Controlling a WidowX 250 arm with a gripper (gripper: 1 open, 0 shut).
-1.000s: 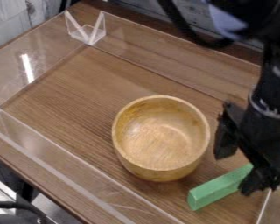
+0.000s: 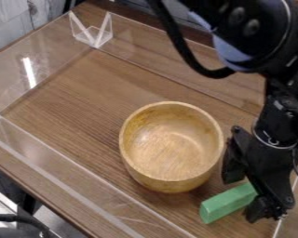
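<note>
A green block (image 2: 223, 204) lies on the wooden table at the lower right, beside a round light wooden bowl (image 2: 170, 147). My black gripper (image 2: 249, 188) is low at the block's right end, partly covering it. It is open; whether its fingers touch the block is hard to tell.
The table (image 2: 89, 93) is clear to the left and behind the bowl. A clear plastic object (image 2: 92, 28) stands at the back left. Dark parts and cables sit at the lower left edge.
The gripper has come down toward the green block over the last second and now covers more of its right end. The block and bowl look unmoved.
</note>
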